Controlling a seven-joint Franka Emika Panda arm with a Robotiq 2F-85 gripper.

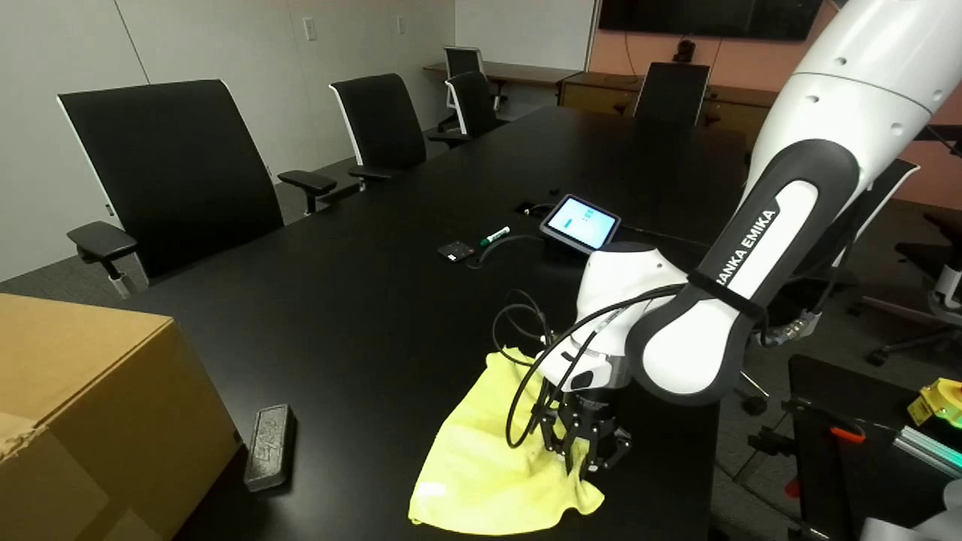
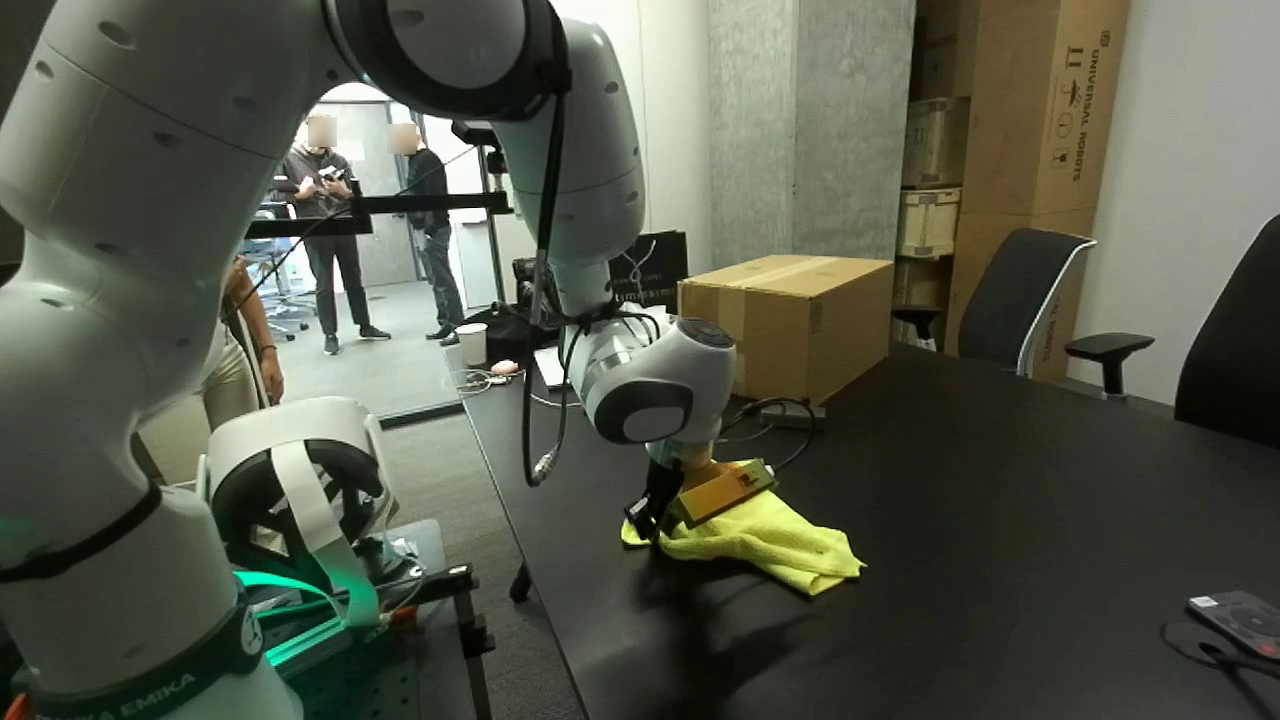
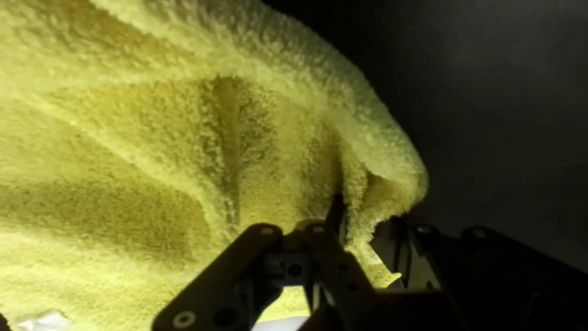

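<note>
A yellow cloth (image 1: 482, 464) lies rumpled on the black table near its right edge in exterior view 1. My gripper (image 1: 578, 460) points down at the cloth's right side, shut on a bunched fold of it. In the wrist view the cloth (image 3: 138, 154) fills the left and middle, its raised fold running down to between the black fingers of my gripper. From exterior view 2, most of the cloth (image 2: 768, 546) spreads flat to the right of the gripper (image 2: 656, 516); the pinched part is hidden there.
A cardboard box (image 1: 108, 415) and a dark eraser-like block (image 1: 270, 446) are at the left. Farther back on the table are a tablet (image 1: 582, 222), a green marker (image 1: 495, 236) and a small black device (image 1: 455, 252). The table's middle is clear.
</note>
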